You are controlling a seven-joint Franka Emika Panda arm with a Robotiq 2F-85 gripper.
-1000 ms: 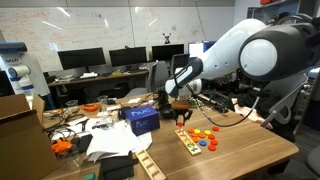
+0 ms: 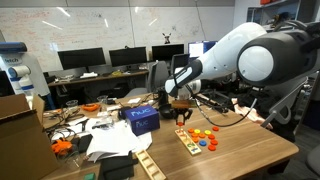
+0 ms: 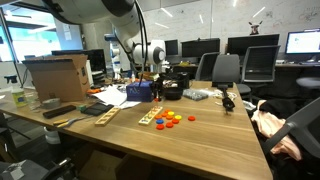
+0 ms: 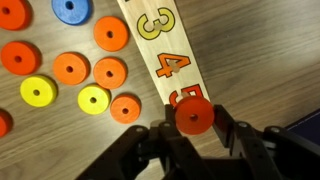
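An orange-red disc (image 4: 194, 115) is held between the fingertips of my gripper, which is shut on it. Below the disc lies a pale wooden board (image 4: 150, 42) with painted numerals; 3 and 4 show plainly, and the disc partly covers the 5 at the board's end. In exterior view 1 my gripper (image 2: 182, 111) stands over the far end of this board (image 2: 188, 142). Whether the disc touches the board cannot be made out. Loose on the table beside the board are orange discs (image 4: 110, 72), yellow discs (image 4: 94, 99) and a blue disc (image 4: 71, 10).
A second wooden board (image 2: 150, 166) lies nearer the front. Left of the arm are a blue box (image 2: 142, 119), white papers (image 2: 108, 142) and a cardboard box (image 2: 27, 140). The table's right part (image 2: 255, 145) is clear.
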